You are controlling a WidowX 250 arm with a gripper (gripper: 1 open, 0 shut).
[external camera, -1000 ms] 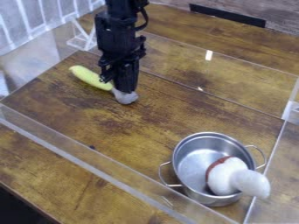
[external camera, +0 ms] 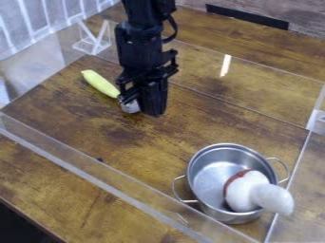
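My black gripper is low over the table at the upper middle, its fingers over a small silvery object that is mostly hidden behind them. Whether anything is between the fingers is hard to tell. A pale yellow-green elongated item, like a corn cob, lies just left of the gripper. At the lower right a steel pot with two handles holds a white plush-like thing with a reddish part.
The wooden table has clear room at the middle and lower left. Transparent panels edge the area on the left, right and front.
Since about a second ago my gripper has moved to the right and toward the front, covering more of the silvery object. The pot looks unmoved, and the yellow-green item has shifted and turned slightly.
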